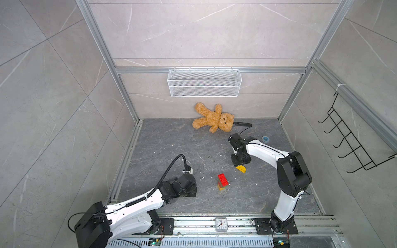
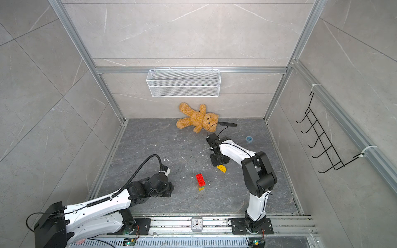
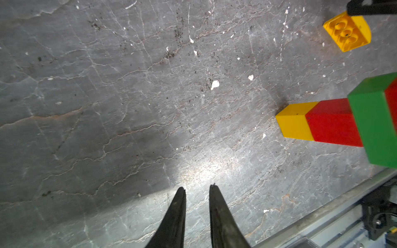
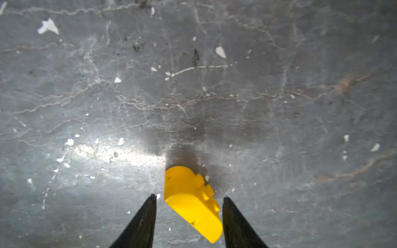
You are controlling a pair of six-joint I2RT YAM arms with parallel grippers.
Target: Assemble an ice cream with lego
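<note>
A stack of yellow, red and green bricks [image 3: 335,119] stands upright on the floor. From above its studded red top [image 1: 223,179] shows, with a yellow bit below it. A loose yellow brick with a rounded side [image 4: 190,202] lies right of the stack and farther back. Over it hangs my right gripper, open; the brick appears between the fingers, without visible grip. In the left wrist view this brick's hollow face [image 3: 347,35] shows beside a dark finger. Left of the stack, my left gripper is partly open, with only bare floor visible between its fingertips.
A teddy bear [image 1: 213,117] lies against the back wall, with a blue tape roll [image 1: 265,139] to its right. A white wire basket [image 1: 204,82] and a black hook rack [image 1: 355,142] hang on the walls. The floor's left side is clear.
</note>
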